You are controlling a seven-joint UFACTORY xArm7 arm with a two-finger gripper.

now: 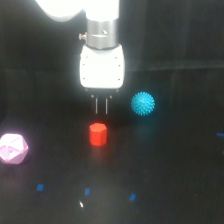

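Observation:
A small red block (98,134) with a hexagonal outline rests on the black surface near the middle of the view. My gripper (102,108) hangs from the white arm just above the block in the image. Its two thin fingers point down with a narrow gap between them, and nothing shows in that gap. In the image the fingertips end short of the block's top edge. The height between them and the block is hard to judge from this view.
A blue spiky ball (143,104) lies to the right of the gripper. At the left edge sits a pink and white faceted ball (13,149). Several small blue marks dot the front, with a white mark among them. The right front is mostly clear.

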